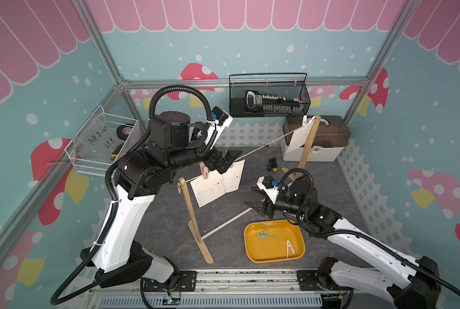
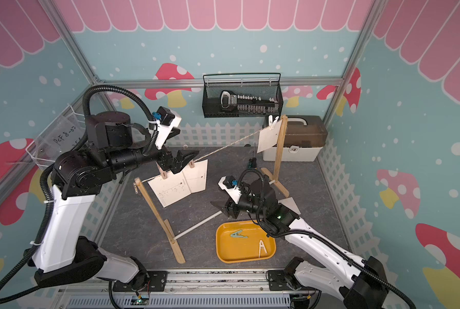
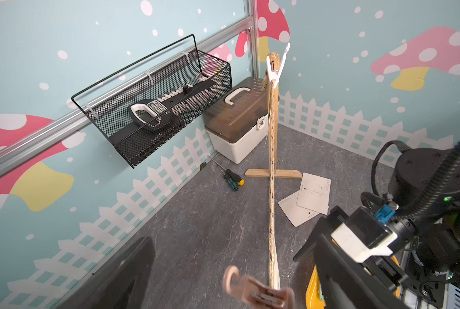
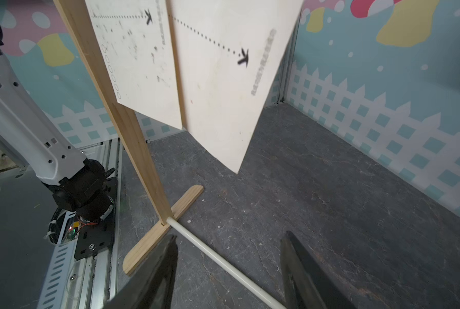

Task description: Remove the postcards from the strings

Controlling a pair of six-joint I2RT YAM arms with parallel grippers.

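Note:
Two postcards (image 1: 207,191) (image 1: 234,177) hang overlapping near the left end of the string (image 1: 261,147), held by pinkish clips (image 2: 162,172). Another postcard (image 2: 269,136) hangs by the right post under a white clip (image 3: 274,75). Two more postcards (image 3: 315,192) (image 3: 293,210) lie on the floor. My left gripper (image 1: 231,160) is open at the string, above the second hanging card. In its wrist view, a brownish clip (image 3: 261,294) shows low between the spread fingers. Lower and to the right, my right gripper is open and empty, with the hanging cards ahead and above it.
A yellow tray (image 1: 248,250) with a teal clip (image 1: 264,233) and a white clip (image 1: 290,247) sits at the front. Wooden posts (image 1: 189,208) (image 1: 309,141) and a low white rod (image 1: 227,223) frame the string. Screwdrivers (image 3: 233,179) and a toolbox (image 3: 237,116) are behind.

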